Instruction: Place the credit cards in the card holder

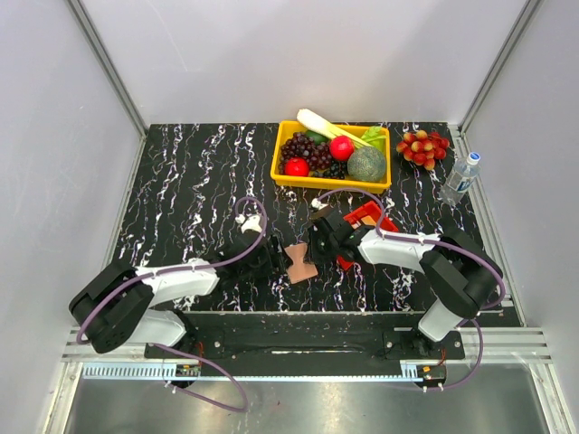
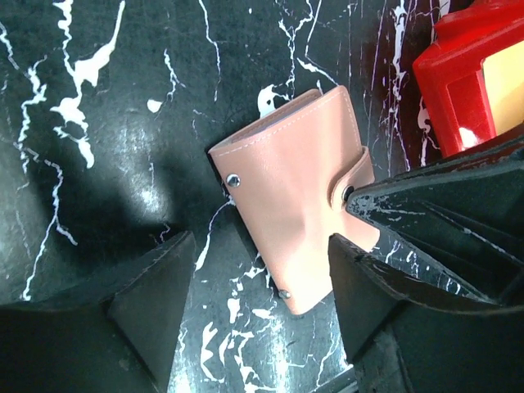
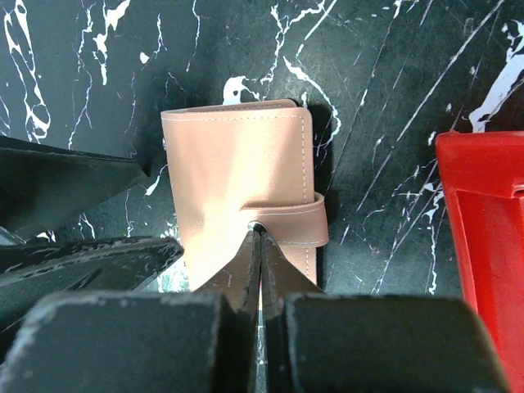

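A closed, peach-coloured card holder (image 1: 302, 268) lies flat on the black marbled table between my two grippers. Its strap (image 3: 291, 223) crosses one edge and ends at a metal snap. My right gripper is shut, its tips right at that snap, with nothing visible between them. From the left, my left gripper points at the holder with its fingers part open and nothing held; the holder shows beyond the gap. In the red tray (image 1: 346, 262) a tan, card-like piece (image 2: 504, 82) is partly visible.
Just right of the holder, the red tray sits partly under the right arm. A yellow basket (image 1: 282, 179) of fruit and vegetables stands at the back, with red fruit (image 1: 422, 148) and a bottle (image 1: 460, 179) to its right. The table's left side is clear.
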